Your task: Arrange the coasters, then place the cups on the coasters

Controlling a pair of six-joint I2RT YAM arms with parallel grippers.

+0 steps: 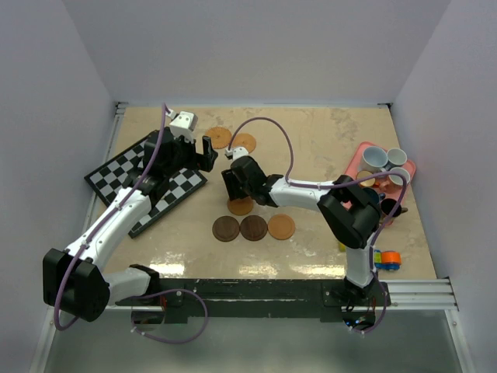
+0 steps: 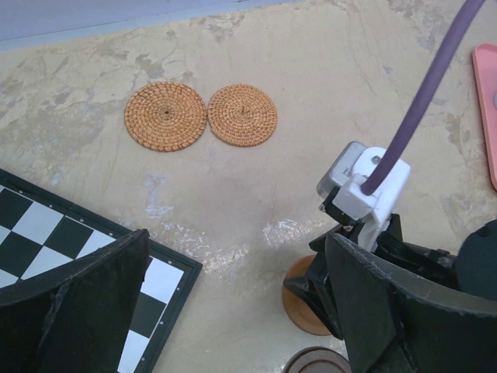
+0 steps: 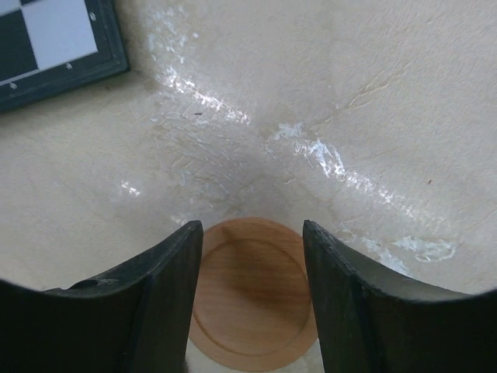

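Observation:
Several cups, among them a pale grey cup (image 1: pixel 373 158), a white cup (image 1: pixel 397 157) and a dark mug (image 1: pixel 390 207), are gathered in the pink tray (image 1: pixel 412 166) at the right. My right gripper (image 1: pixel 232 185) is low over the middle-left table, open. In the right wrist view a light wooden coaster (image 3: pixel 252 299) shows between and below its fingers; whether they touch it I cannot tell. No cup is at either gripper. My left gripper hangs open above the checkered board's right edge, nothing between its fingers.
Two woven coasters (image 1: pixel 218 137) lie at the back. Two dark coasters (image 1: pixel 226 228) and another light wooden coaster (image 1: pixel 281 226) form a front row. The checkered board (image 1: pixel 144 216) fills the left; colourful toys (image 1: pixel 390 260) sit front right. Back right of centre is bare table.

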